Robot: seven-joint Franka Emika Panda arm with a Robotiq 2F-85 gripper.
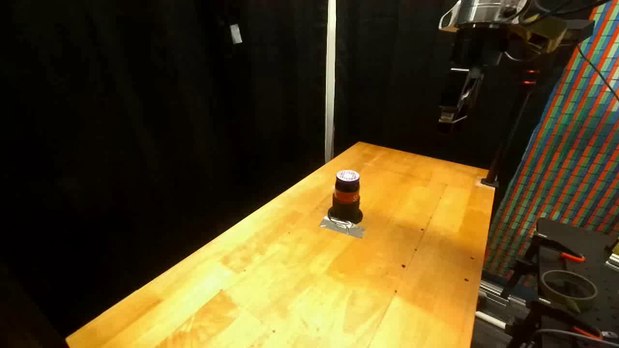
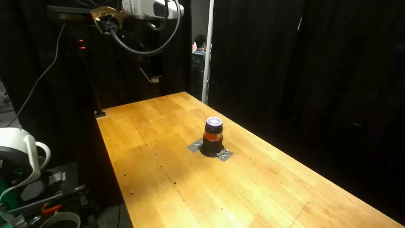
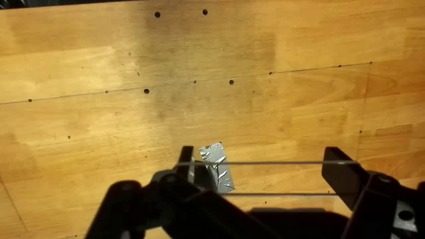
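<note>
A jar with a white patterned lid and an orange label (image 1: 346, 197) stands upright in a black holder (image 1: 346, 213) on the wooden table. From the other side, the same jar (image 2: 213, 136) shows its lid clearly, with the dark holder (image 2: 211, 149) around its lower part. High above the table's far end hangs my gripper (image 1: 453, 118), well clear of the jar. In the wrist view the gripper is open, its fingers wide apart and nothing held. The left finger (image 3: 185, 159) hides most of the dark holder beside the silver tape.
Silver tape (image 3: 217, 167) fixes the holder to the table (image 2: 152, 125), which is otherwise bare. A thin post (image 1: 510, 133) rises at the far corner. Beside the table, a black shelf (image 1: 557, 238) carries a roll of tape (image 1: 567, 285) and clamps.
</note>
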